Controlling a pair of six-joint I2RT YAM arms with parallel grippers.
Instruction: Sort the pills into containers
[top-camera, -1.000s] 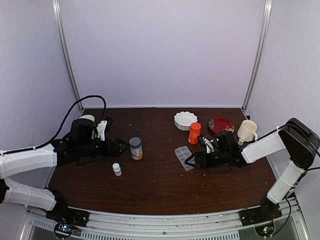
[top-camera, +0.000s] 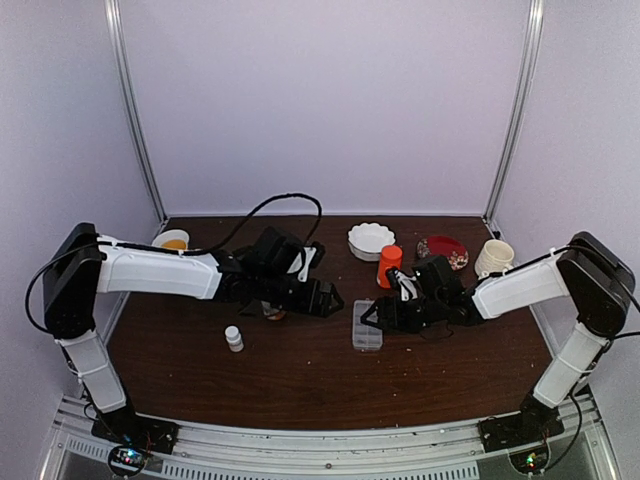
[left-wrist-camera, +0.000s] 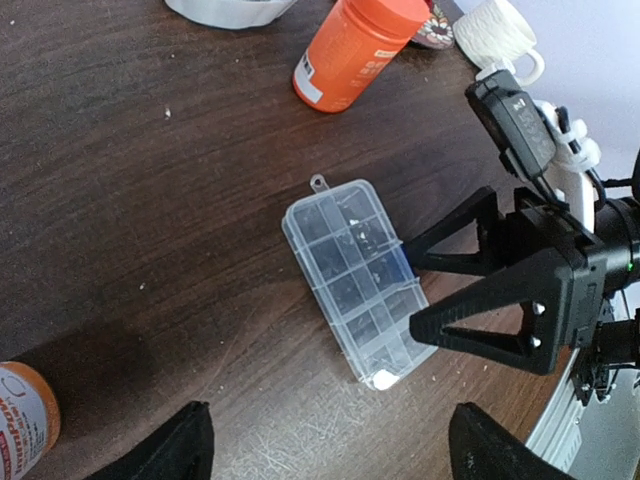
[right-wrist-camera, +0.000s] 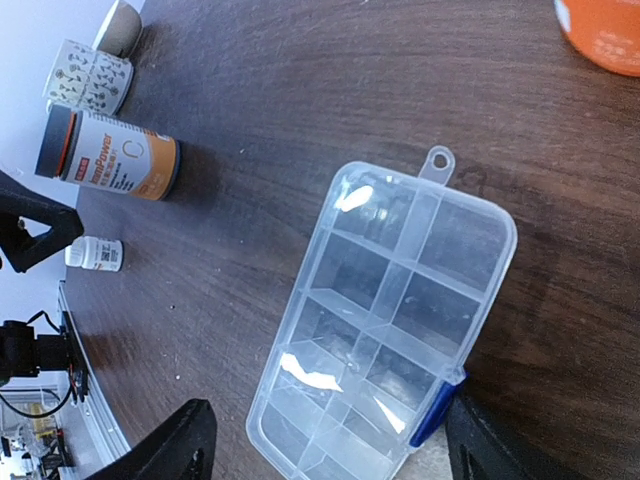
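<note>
The clear compartment box (top-camera: 367, 325) lies flat near the table's middle, and no pills show inside it. My right gripper (top-camera: 371, 314) is open at the box's right side; its fingers (left-wrist-camera: 440, 322) reach the edge by the blue latch (right-wrist-camera: 432, 415). Part of that latch is hidden behind one finger. To the left of the box, my left gripper (top-camera: 333, 300) hangs open with nothing between its fingers. An orange bottle (top-camera: 390, 265) stands behind the box. A dark-capped bottle (right-wrist-camera: 125, 155) is mostly hidden under the left arm, and a small white bottle (top-camera: 233, 339) stands nearby.
Along the back are a white fluted bowl (top-camera: 371, 240), a red patterned dish (top-camera: 443, 250) and a cream mug (top-camera: 494, 258). A white cup (top-camera: 172, 240) sits at back left, partly behind the left arm. The table's front strip is clear.
My left gripper has swung right, over the dark-capped bottle and towards the box. The box has turned from slanted to straight. My right gripper came slightly left.
</note>
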